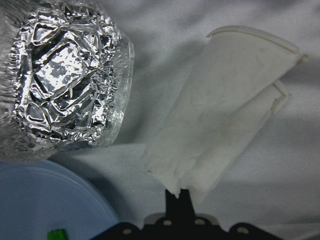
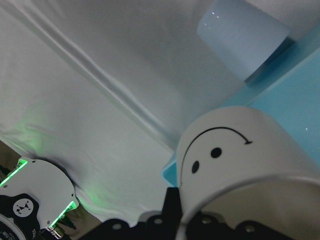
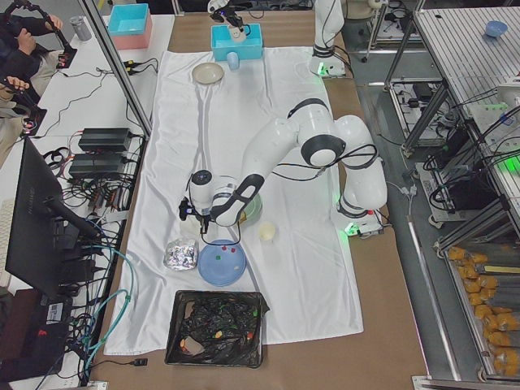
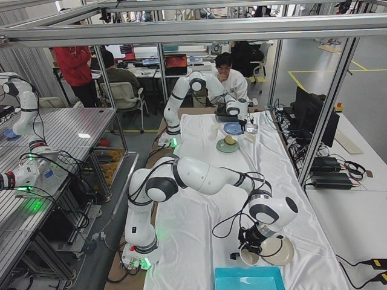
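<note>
A crumpled white paper cup point(image 1: 225, 85) is held flattened above the cloth beside the foil container point(image 1: 67, 75) and blue plate point(image 1: 45, 195). My left gripper is shut on its narrow end. My right gripper is shut on the rim of a white mug point(image 2: 235, 145) with a smiley face, held over the edge of a light-blue bin point(image 2: 295, 100). A translucent pale-blue cup point(image 2: 240, 35) lies beside the bin.
A black-lined bin point(image 3: 215, 333) stands beyond the blue plate. A beige plate point(image 3: 207, 73) sits near the right arm. A green plate point(image 4: 227, 147) with food is by the left arm. The middle cloth is largely clear.
</note>
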